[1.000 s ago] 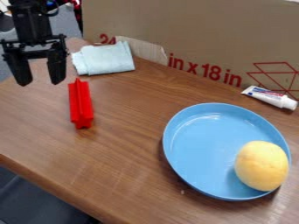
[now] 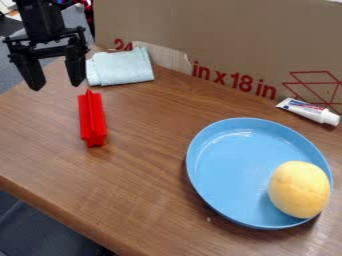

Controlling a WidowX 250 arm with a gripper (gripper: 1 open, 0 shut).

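Note:
My black gripper [image 2: 54,75] hangs open at the upper left, above the table and a little behind and left of a long red object [image 2: 92,122], which lies lengthwise on the wood. A folded pale blue cloth [image 2: 120,66] rests at the back. On the right is a blue plate [image 2: 227,170] with a round yellow object [image 2: 299,189] on it.
A white toothpaste tube [image 2: 309,111] lies at the back right, in front of a cardboard box [image 2: 227,40] that runs along the rear. The middle of the wooden table [image 2: 147,140] is clear. The table's edge crosses the lower left.
My gripper has shifted slightly to the right and up, toward the cloth's side. The objects on the table have not moved.

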